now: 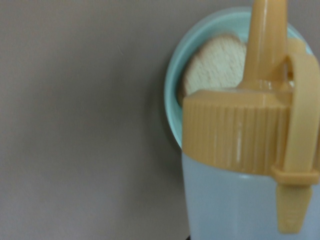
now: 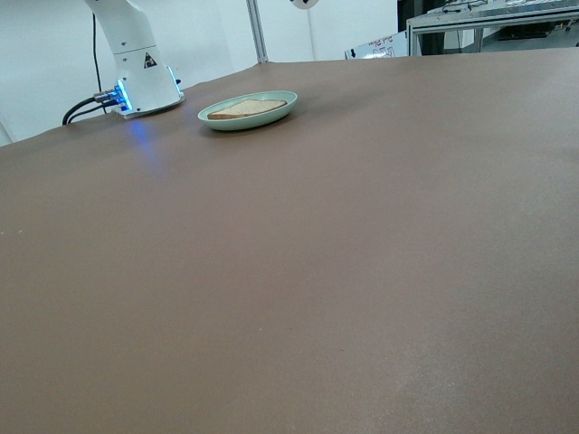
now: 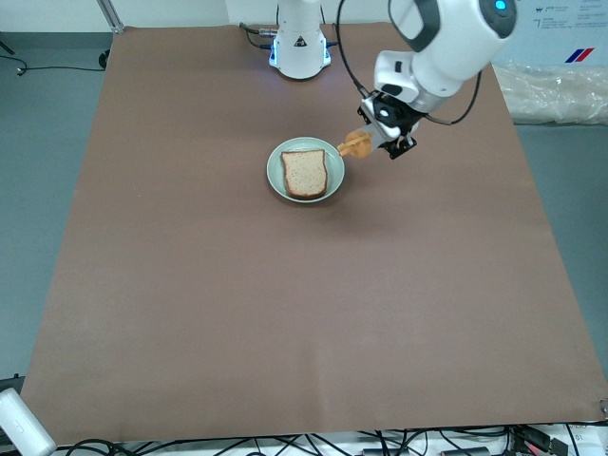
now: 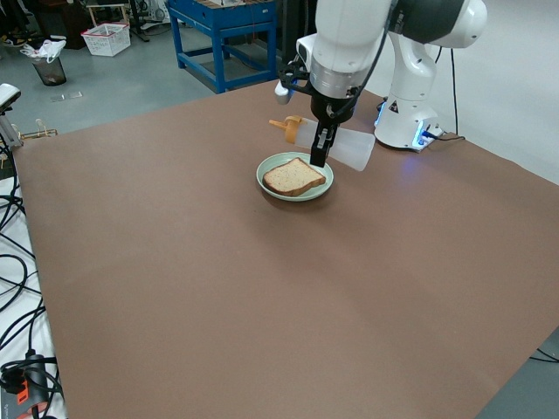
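A slice of bread [image 3: 304,174] lies on a pale green plate [image 3: 280,190], seen also in the top view as bread [image 2: 244,108] and in the right view [image 4: 293,178]. My gripper [image 3: 380,133] is shut on a squeeze bottle with an orange cap [image 4: 290,128] and translucent body, held tilted above the plate's right side in the left view, its nozzle toward the bread. In the wrist view the bottle [image 1: 235,205] fills the lower right, its nozzle [image 1: 265,45] over the plate and partly hiding the bread.
The brown table [image 3: 285,304] is clear apart from the plate. My own white base [image 3: 299,47] stands at the back, with cables beside it. Cables also run along the near edge beyond the table.
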